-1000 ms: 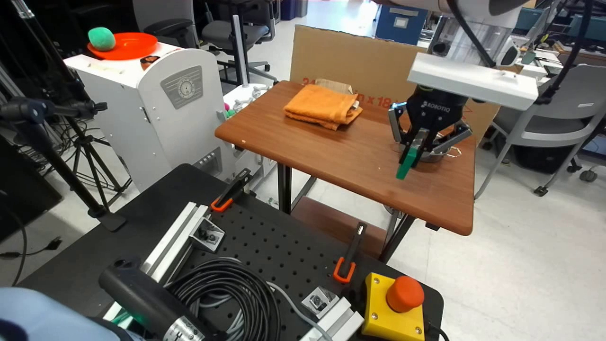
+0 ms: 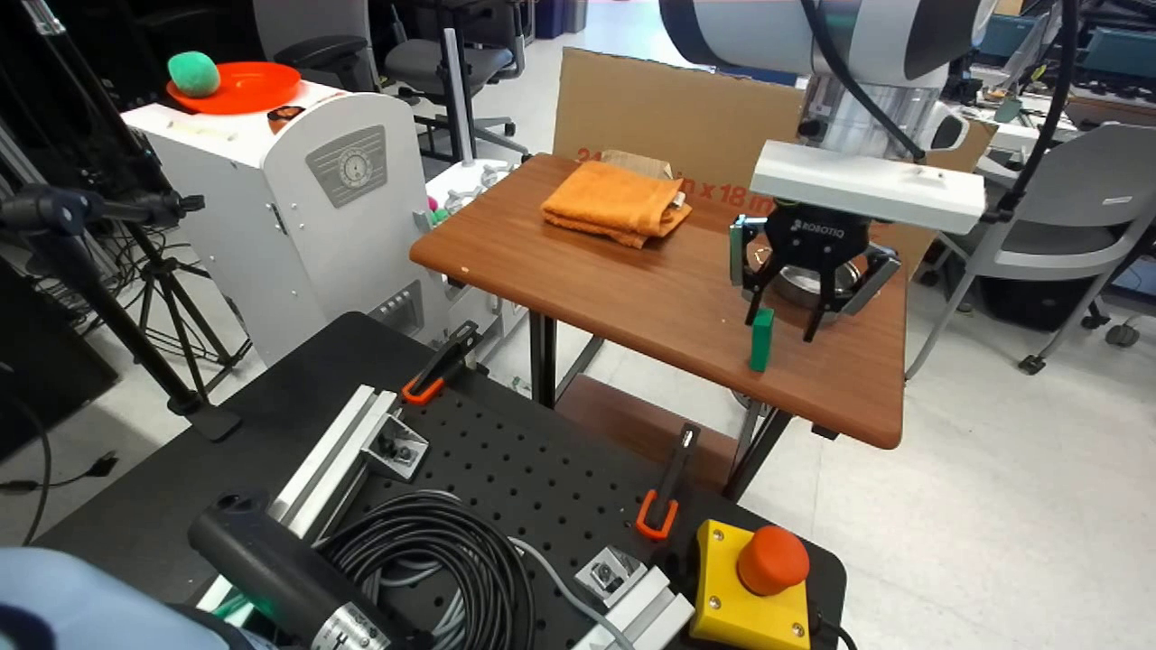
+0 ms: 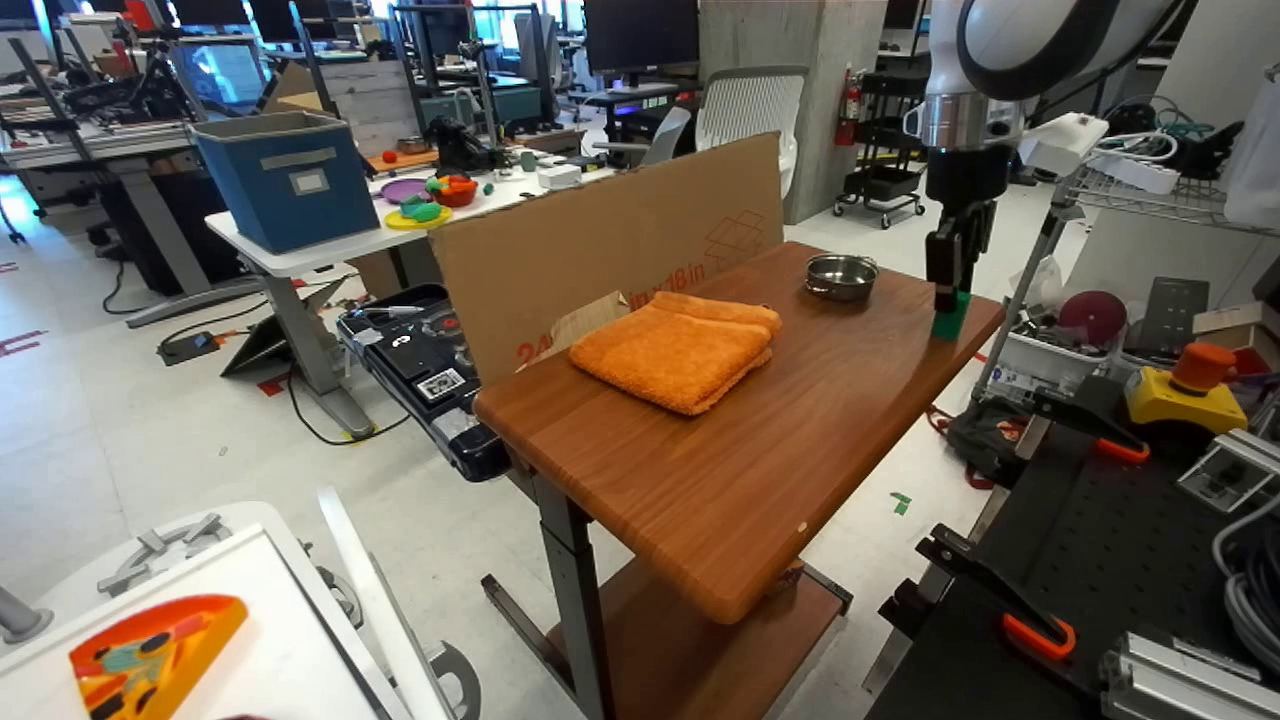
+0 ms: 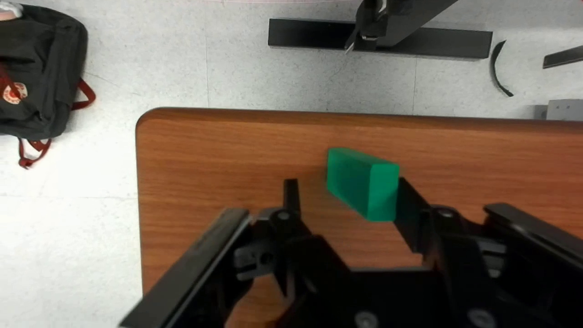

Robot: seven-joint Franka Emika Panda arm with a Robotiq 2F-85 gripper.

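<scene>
A green block (image 2: 761,341) appears to stand upright on the brown table close to its front edge. My gripper (image 2: 780,325) is just above the table, its fingers spread apart on either side of the block's upper end. In the wrist view the block (image 4: 358,183) lies against or very near the right fingertip (image 4: 407,210), while a clear gap separates it from the left fingertip (image 4: 291,196). From the second exterior view, the dark fingers partly cover the top of the block (image 3: 950,318).
A metal bowl (image 3: 842,277) sits on the table, behind my gripper in the first exterior view. A folded orange towel (image 3: 681,348) lies farther along the tabletop. Cardboard (image 3: 612,258) walls off the back edge. Bare wood stretches between towel and block.
One second ago the block hung tilted between closed fingers. Now the fingers have parted and the block is upright and lower. My gripper has shifted slightly left and down in the first exterior view.
</scene>
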